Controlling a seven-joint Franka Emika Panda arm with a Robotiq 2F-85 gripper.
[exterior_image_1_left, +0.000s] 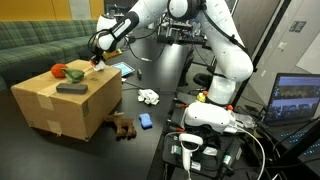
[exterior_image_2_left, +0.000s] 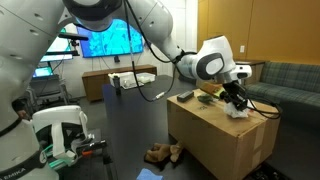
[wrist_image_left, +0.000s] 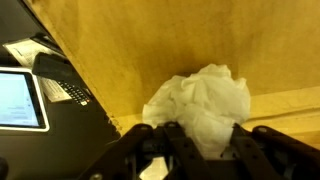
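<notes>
A crumpled white cloth or tissue (wrist_image_left: 212, 98) lies at the edge of a brown box top (wrist_image_left: 140, 40). In the wrist view my gripper is right over it, with dark fingers (wrist_image_left: 168, 138) on both sides of the white bundle. The second exterior view shows the gripper (exterior_image_2_left: 238, 100) low at the box corner, touching or nearly touching the white cloth (exterior_image_2_left: 238, 111). From the first exterior view, the gripper (exterior_image_1_left: 95, 56) covers most of the cloth. How firmly the fingers close on it cannot be made out.
On the box (exterior_image_1_left: 65, 115) stand a red item (exterior_image_1_left: 58, 71), a green item (exterior_image_1_left: 74, 75) and a dark block (exterior_image_1_left: 72, 89). A brown toy moose (exterior_image_1_left: 124, 128), a blue piece (exterior_image_1_left: 146, 121) and another white cloth (exterior_image_1_left: 148, 97) lie on the table.
</notes>
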